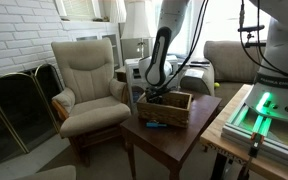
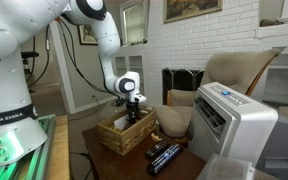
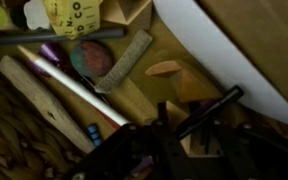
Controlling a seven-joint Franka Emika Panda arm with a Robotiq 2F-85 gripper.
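Note:
A wicker basket [image 1: 164, 117] stands on the dark table, and my gripper [image 2: 133, 108] reaches down into it. In the wrist view, my gripper is dark and blurred at the bottom edge. A black, pen-like stick [image 3: 216, 104] slants across its fingertips. Whether the fingers grip that stick or merely lie over it, I cannot tell. Beside them lie a pointed wooden piece [image 3: 184, 78], a grey-brown block [image 3: 124, 62], a white pencil-like stick [image 3: 59, 72] and a round painted stone [image 3: 91, 58]. In the exterior views the fingertips are hidden or too small to read.
The basket's braided wall [image 3: 4, 112] borders the wrist view on the left, and a pale flat panel [image 3: 219, 50] stands at its right. Dark items [image 2: 164, 158] lie on the table outside the basket. A white appliance [image 2: 222, 120] and a beige armchair [image 1: 87, 80] stand nearby.

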